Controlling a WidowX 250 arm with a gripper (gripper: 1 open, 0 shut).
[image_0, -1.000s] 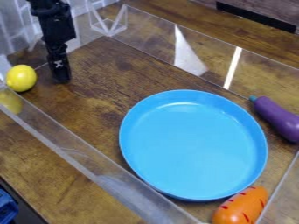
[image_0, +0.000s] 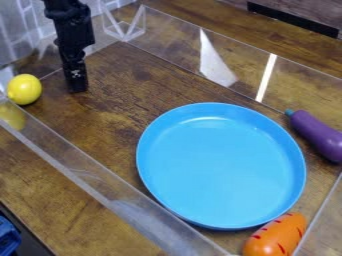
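My black gripper (image_0: 75, 70) hangs at the upper left, above the wooden floor of a clear-walled enclosure and just behind a yellow lemon (image_0: 23, 89). It appears open, though its fingertips are small and dark. A large blue plate (image_0: 221, 163) lies on the right half. A purple eggplant (image_0: 317, 136) is at the right edge, and an orange carrot (image_0: 275, 237) with dark stripes is at the bottom right.
Transparent walls (image_0: 107, 183) border the work area. The wooden middle and lower left are mostly clear. A dark blue object (image_0: 11, 238) is partly visible at the bottom left corner.
My gripper has shifted very slightly; the objects stay where they were.
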